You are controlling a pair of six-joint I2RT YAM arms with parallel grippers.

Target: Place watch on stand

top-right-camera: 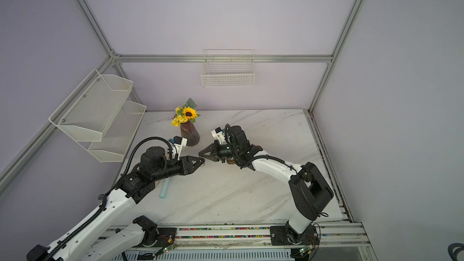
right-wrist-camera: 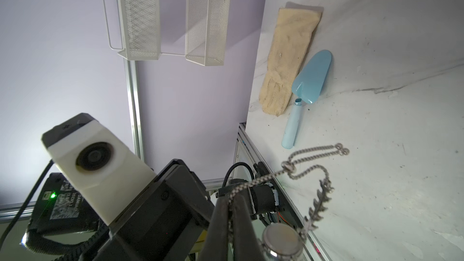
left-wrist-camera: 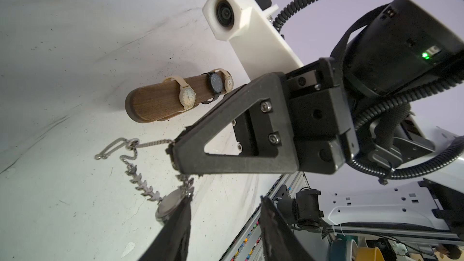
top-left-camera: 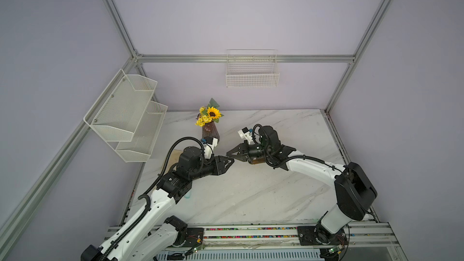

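A silver chain watch (left-wrist-camera: 169, 205) (right-wrist-camera: 281, 239) dangles from the tip of my right gripper (top-left-camera: 230, 153), which is shut on it. My left gripper (top-left-camera: 228, 163) faces it from just below left, its two fingertips apart in the left wrist view, below the hanging watch; whether it touches the chain is unclear. A wooden stand (left-wrist-camera: 154, 101) carrying several watches lies on the table behind the grippers in the left wrist view, mostly hidden in the top views.
A sunflower vase (top-left-camera: 210, 130) stands at the back. A beige glove (right-wrist-camera: 290, 43) and blue trowel (right-wrist-camera: 309, 77) lie on the left of the table (top-right-camera: 251, 198), whose front middle is clear. Wire baskets (top-left-camera: 125, 111) hang on the walls.
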